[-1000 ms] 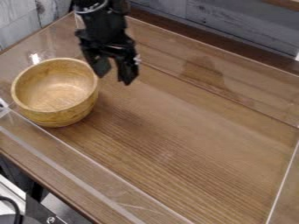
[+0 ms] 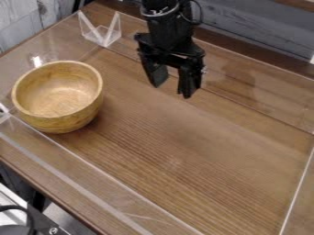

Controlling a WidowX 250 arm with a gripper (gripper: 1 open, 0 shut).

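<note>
The black robot gripper (image 2: 171, 69) hangs over the wooden table at the upper middle of the view, to the right of and above a wooden bowl (image 2: 58, 98). Its fingers point down; whether they are open or shut on anything is hard to tell.
A clear angular object (image 2: 101, 27), perhaps a small rack, stands at the back left. The middle and right of the table (image 2: 203, 165) are bare, bordered by raised edges at the back and right.
The gripper has moved steadily to the right, away from above the bowl. The bowl has stayed in place.
</note>
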